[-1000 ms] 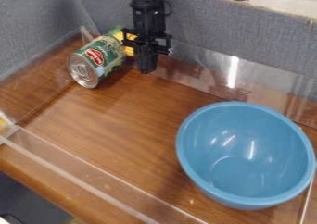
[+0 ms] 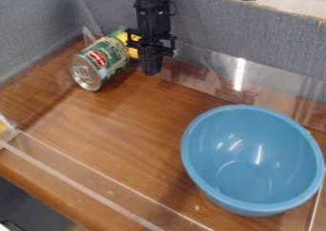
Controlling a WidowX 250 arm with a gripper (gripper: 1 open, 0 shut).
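A can [image 2: 98, 63] with a green and red label lies on its side at the back left, its silver end facing forward. Just behind it is a yellow object [image 2: 130, 45], partly hidden by the can and my gripper. My black gripper [image 2: 149, 54] is low at the back, right beside the can and the yellow object; whether it is open or shut, or holds anything, I cannot tell.
A large blue bowl [image 2: 253, 160] stands at the front right. Grey padded walls [image 2: 242, 34] with clear plastic edges bound the back and left. The wooden surface [image 2: 128, 149] is clear in the middle.
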